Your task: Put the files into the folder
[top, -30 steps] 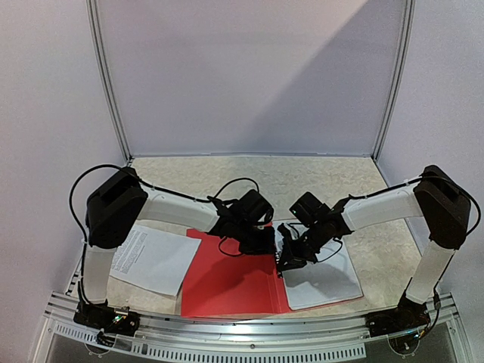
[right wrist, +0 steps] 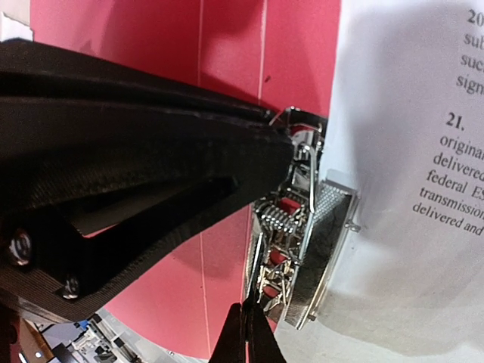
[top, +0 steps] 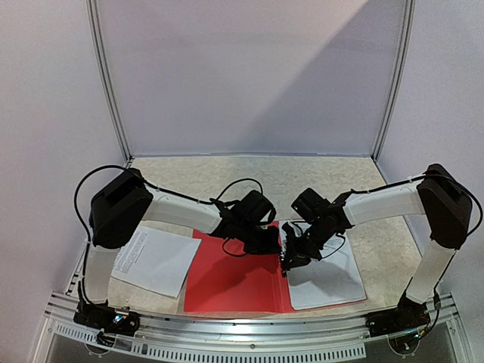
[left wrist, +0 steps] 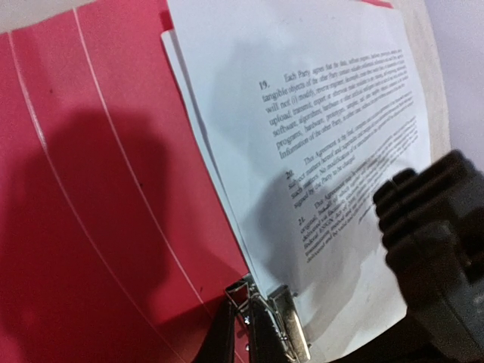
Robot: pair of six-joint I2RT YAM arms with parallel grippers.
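Observation:
A red folder (top: 227, 283) lies spread open, with printed sheets (left wrist: 325, 144) stacked on its right half. A metal spring clip (right wrist: 295, 234) sits along the left edge of that stack, by the folder's fold. More white paper (top: 155, 261) lies on the table at the left, its right edge meeting the folder. My left gripper is shut close to the clip; nothing shows between its fingers. Just nearer the front edge, my right gripper is also shut, its tips over the clip's lower end. Whether either one touches the metal I cannot tell.
Both arms meet over the fold, so the grippers stand very close together. The table (top: 189, 170) is bare behind the folder and to its right. A metal rail (top: 249, 329) runs along the front edge.
The folder, with its sheets, has slid slightly to the right. Both grippers have shifted the same way by about as much. The loose paper at the left has moved only slightly.

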